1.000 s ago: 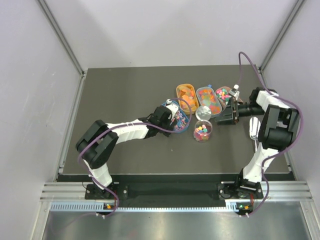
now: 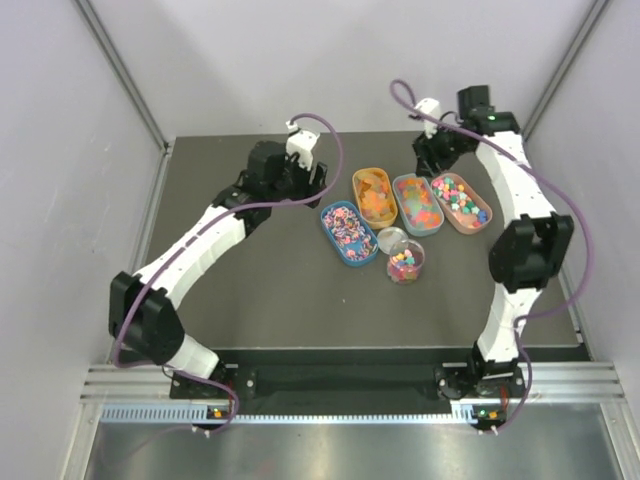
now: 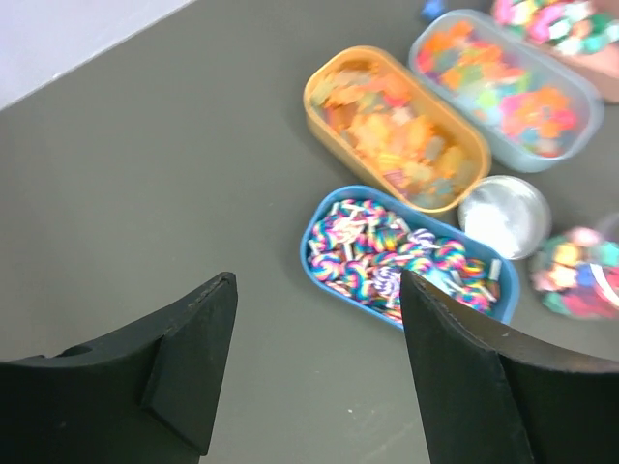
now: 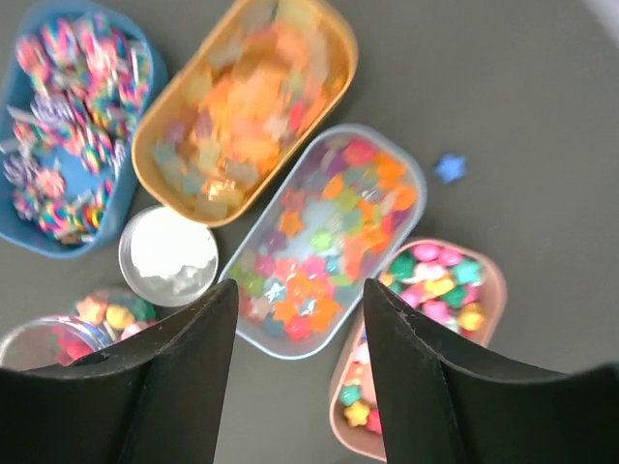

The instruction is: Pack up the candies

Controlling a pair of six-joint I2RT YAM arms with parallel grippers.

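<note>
A clear round jar (image 2: 405,262) with colourful candies inside stands at the middle right of the table. Its top looks uncovered; a round clear lid (image 4: 170,255) lies on the table beside it. Behind are four candy boxes: blue with lollipops (image 3: 387,256), yellow with orange gummies (image 2: 375,197), pale blue with bright gummies (image 2: 418,206), and pink with mixed candies (image 2: 462,204). Left of the yellow box my left gripper (image 2: 318,192) hangs open and empty. Above the far end of the pale blue box, my right gripper (image 2: 429,163) is open, also empty.
A small blue star candy (image 4: 451,167) lies loose on the table beyond the pale blue and pink boxes. Bare table (image 2: 250,300) spreads across the left and front. The right arm crosses the table's right side and covers whatever lies beneath.
My left arm has risen back and left from the blue box. My right arm swung left over the boxes. The lid has shifted left; the metal scoop at right is now hidden.
</note>
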